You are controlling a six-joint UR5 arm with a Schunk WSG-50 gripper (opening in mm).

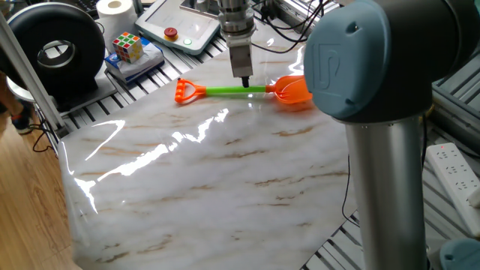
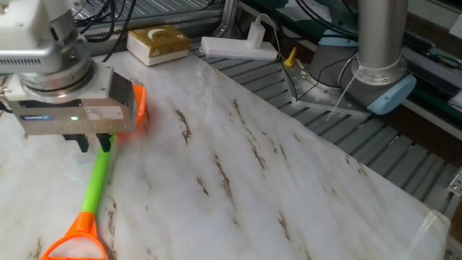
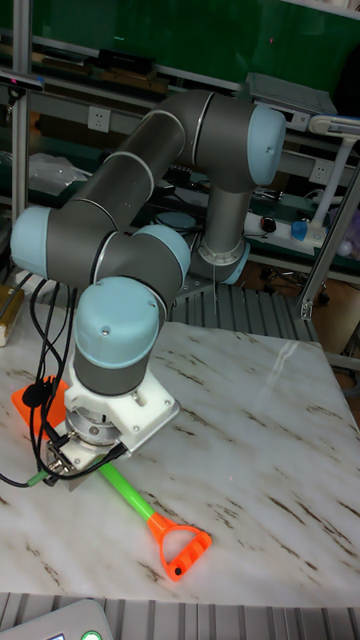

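Observation:
A toy shovel lies flat on the marble-patterned table, with a green shaft (image 1: pixel 225 90), an orange D-shaped handle (image 1: pixel 187 91) and an orange blade (image 1: pixel 292 89). My gripper (image 2: pixel 90 143) points down at the shaft, its two dark fingers apart. One finger (image 2: pixel 105 141) overlaps the upper part of the green shaft in exterior view 2; whether it touches cannot be told. In exterior view 1 the gripper (image 1: pixel 245 81) sits over the shaft, nearer the blade. The arm hides part of the blade in exterior view 1, and in exterior view 3 the wrist covers the fingers.
The front and middle of the table (image 1: pixel 202 195) are bare. Past its edge stand a puzzle cube (image 1: pixel 128 47) on a blue box, a teach pendant (image 1: pixel 178 26) and a black spool (image 1: pixel 56 52). A yellow-and-white box (image 2: pixel 158 45) and a power strip (image 2: pixel 238 49) lie near the back.

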